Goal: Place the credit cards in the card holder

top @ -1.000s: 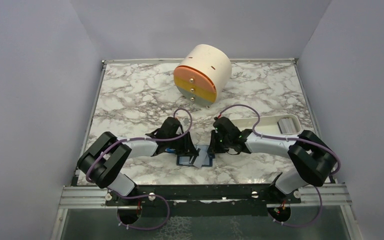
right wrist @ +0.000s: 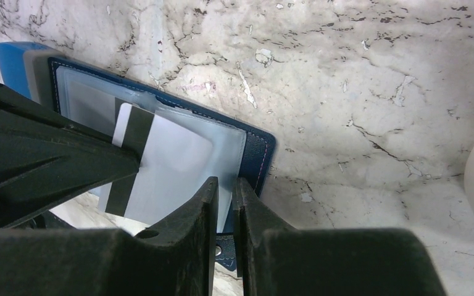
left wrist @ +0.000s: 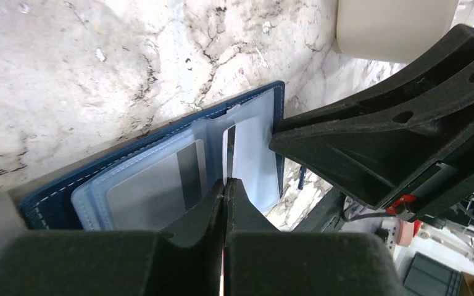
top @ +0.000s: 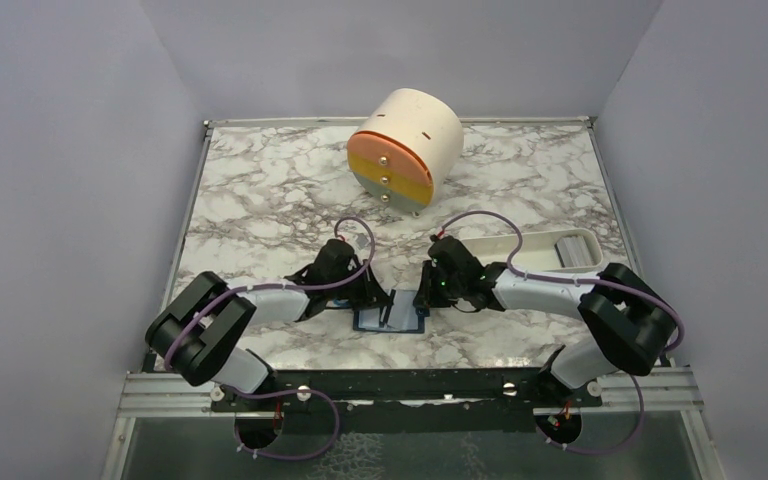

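A blue card holder (top: 359, 325) with translucent pockets lies open on the marble table, cards in its left pocket (left wrist: 148, 191). A white card with a dark stripe (right wrist: 173, 160) lies at the right pocket, seen edge-on beside my left gripper. The left gripper is shut, fingertips at that card's edge. My right gripper has its fingertips close together at the holder's right side, a narrow gap between them, at the pocket's edge; whether anything is between them I cannot tell.
A cream tray (top: 500, 250) with a stack of cards (top: 573, 251) sits at the right. A cream cylindrical container (top: 410, 130) with coloured drawers stands at the back centre. The back left of the table is clear.
My left gripper has drawn slightly left and the striped card looks straighter in the holder. The right arm has barely moved.
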